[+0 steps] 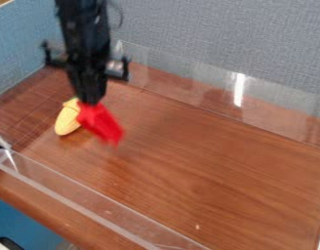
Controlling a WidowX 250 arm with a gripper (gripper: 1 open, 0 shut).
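My black gripper (pixel 87 90) hangs blurred at the upper left of the camera view, raised over the wooden board. Just below its tip is a red object (pixel 100 124), also blurred; whether the fingers touch it or hold it I cannot tell. A yellow banana-like object (pixel 67 117) lies on the board just left of the red one.
Clear plastic walls (pixel 238 90) edge the wooden board (pixel 215 176). The middle and right of the board are bare. A dark blue item shows at the left edge.
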